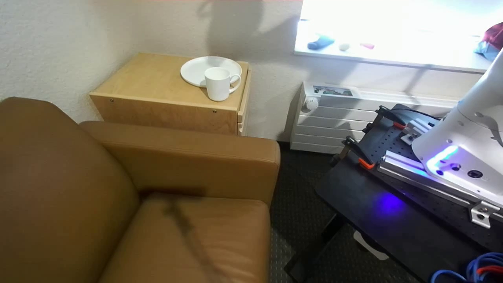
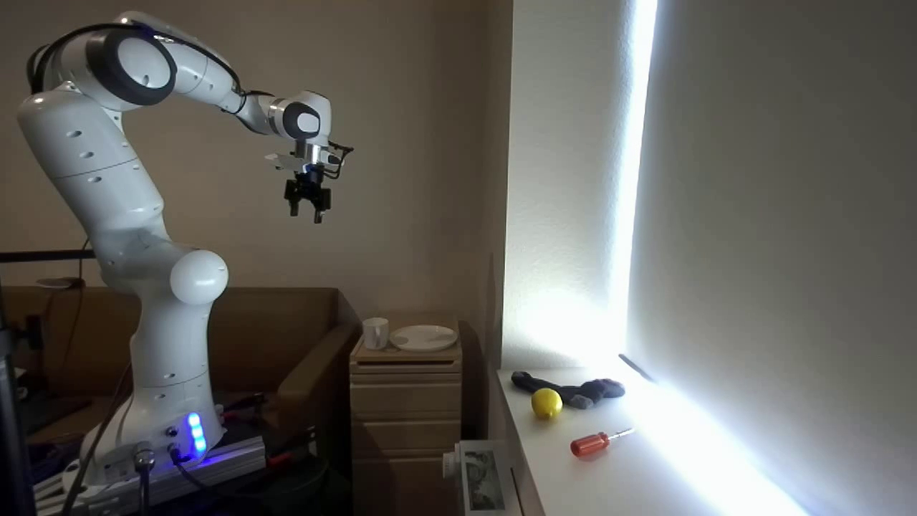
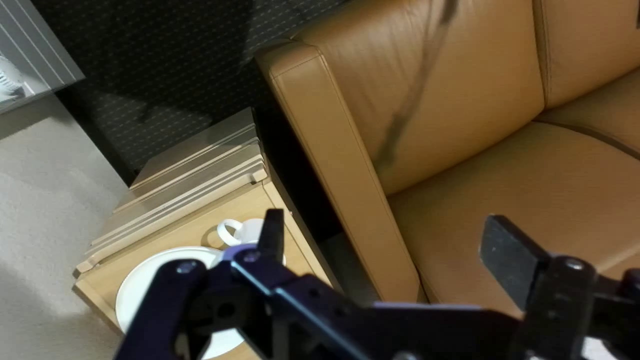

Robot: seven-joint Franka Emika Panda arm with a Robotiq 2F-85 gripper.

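High in the air, well above the furniture, my gripper (image 2: 307, 216) points downward and is open, its fingers apart with nothing between them. A white mug (image 1: 217, 85) stands upright on the wooden cabinet (image 1: 155, 78), close in front of a flat white plate (image 1: 193, 70). The wrist view looks down on the same cabinet: the mug (image 3: 249, 231) and plate (image 3: 135, 282) are partly covered there by one side of the gripper. In exterior view 1 the gripper itself is out of frame.
A brown sofa (image 1: 202, 151) stands beside the cabinet. On the windowsill (image 2: 550, 481) lie a yellow lemon (image 2: 546, 403), a red screwdriver (image 2: 589, 444) and a dark cloth-like item (image 2: 550, 382). A white radiator (image 1: 330, 127) sits below the sill. The cabinet top's left part is clear.
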